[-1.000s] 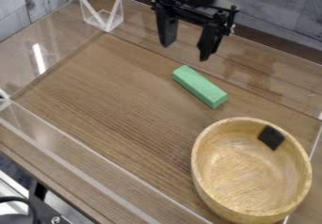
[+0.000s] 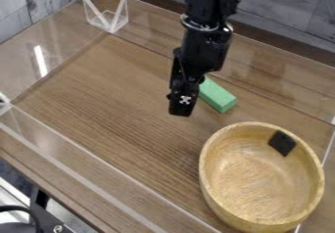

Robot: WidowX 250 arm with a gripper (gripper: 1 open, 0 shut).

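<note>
My black gripper point(image 2: 185, 98) hangs from the top centre of the camera view over the wooden table, open, just left of a green block point(image 2: 215, 98). The arm covers part of the block's upper end. Whether anything lies between the fingers is hard to make out.
A large tan bowl point(image 2: 260, 193) fills the lower right, with a small black block point(image 2: 281, 143) at its upper right rim. A clear plastic V-shaped object point(image 2: 109, 14) stands at the back left. The left and middle of the table are bare. Black cables lie at the bottom left corner.
The arm has come down and forward from the back of the table to beside the green block, now partly covering it. The block appears not to have moved.
</note>
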